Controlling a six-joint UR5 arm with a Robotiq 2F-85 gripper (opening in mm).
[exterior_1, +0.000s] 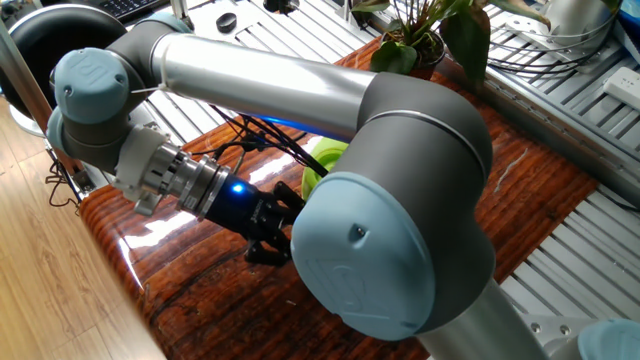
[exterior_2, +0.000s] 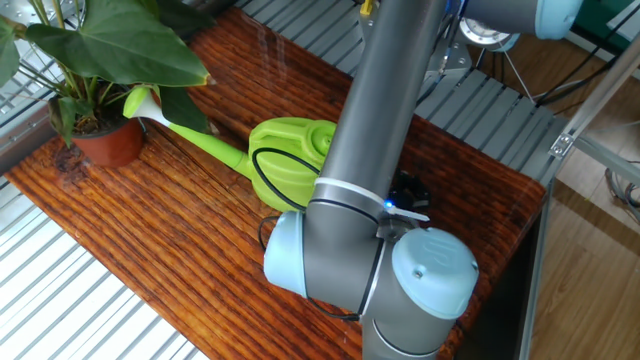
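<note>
In exterior view 2 a lime green watering can stands on the brown wooden table, its long spout pointing at the potted plant. Only a small part of the watering can shows in exterior view 1, behind the arm's elbow. My black gripper is tilted low over the table on the handle side of the can. Its fingers are spread apart, and nothing is seen between them. Part of the gripper appears behind the arm in exterior view 2. The can's handle side is mostly hidden by the arm.
A leafy plant in a terracotta pot stands at the table's corner, close to the spout tip. The glossy wooden table is bare towards its front left. Dark cables hang along the arm.
</note>
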